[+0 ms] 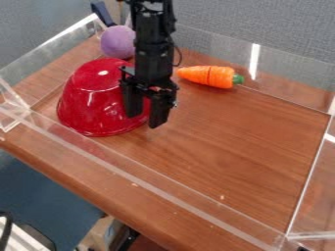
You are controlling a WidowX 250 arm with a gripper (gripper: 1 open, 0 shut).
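Observation:
My black gripper (147,106) reaches down from the top centre to the right side of a red upturned bowl (89,96), its fingers at the bowl's right part and partly in front of it. Whether they are open or closed on anything is unclear. A purple round object (117,41) lies at the back left, and an orange toy carrot (206,75) with a green top lies at the back, right of the arm.
Clear plastic walls edge the wooden board (236,147). The centre and right of the board are bare. A dark object stands beyond the back-left corner.

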